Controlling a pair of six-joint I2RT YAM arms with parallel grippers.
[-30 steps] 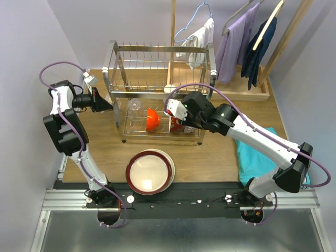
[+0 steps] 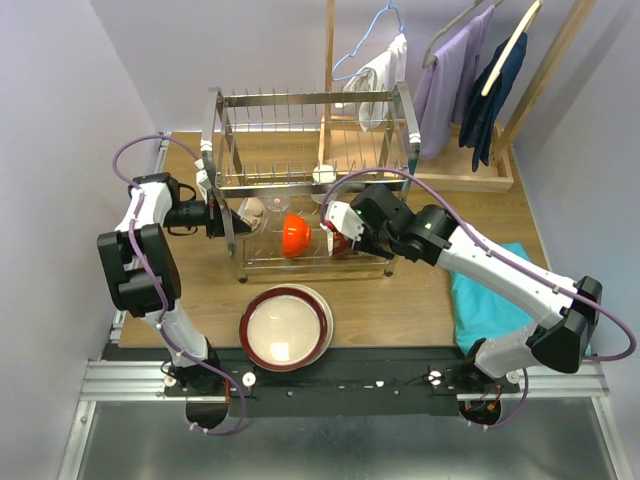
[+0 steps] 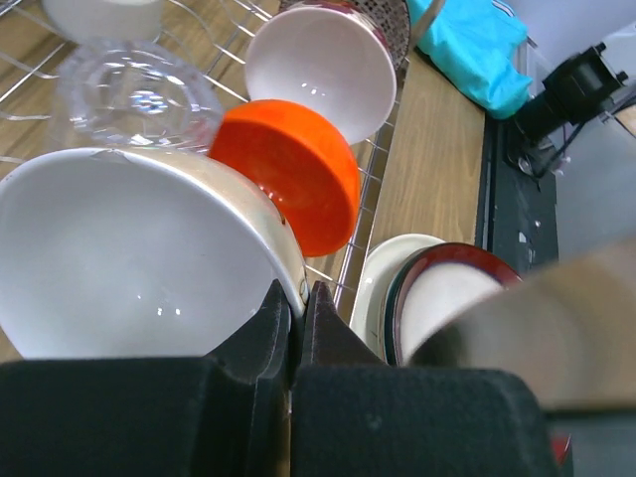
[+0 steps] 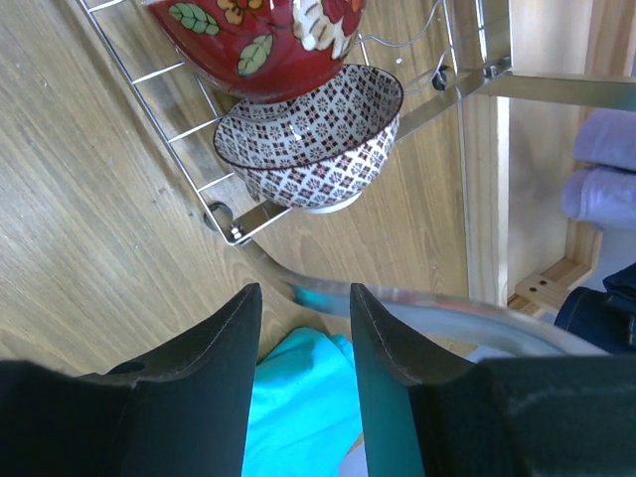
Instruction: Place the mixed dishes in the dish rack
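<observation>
My left gripper is shut on the rim of a whitish bowl (image 3: 129, 253), which fills the left of the left wrist view. From above, this bowl (image 2: 253, 212) is inside the left end of the dish rack's (image 2: 305, 189) lower level, beside a clear glass (image 3: 139, 94). An orange bowl (image 2: 296, 236) leans in the middle of that level. Toward the right end sit a red flowered bowl (image 4: 268, 45) and a patterned bowl (image 4: 308, 139). My right gripper stands open and empty by the rack's right end.
Stacked plates, a red-rimmed one (image 2: 283, 328) on top, lie in front of the rack. A turquoise cloth (image 2: 490, 295) is at the right. A wooden clothes stand (image 2: 460, 180) rises behind. The rack's metal posts and upper shelf stand close around both grippers.
My left gripper has moved right, bringing the whitish bowl into the rack's left end. The rack has shifted slightly right and the glass has moved right. The right arm has moved only a little.
</observation>
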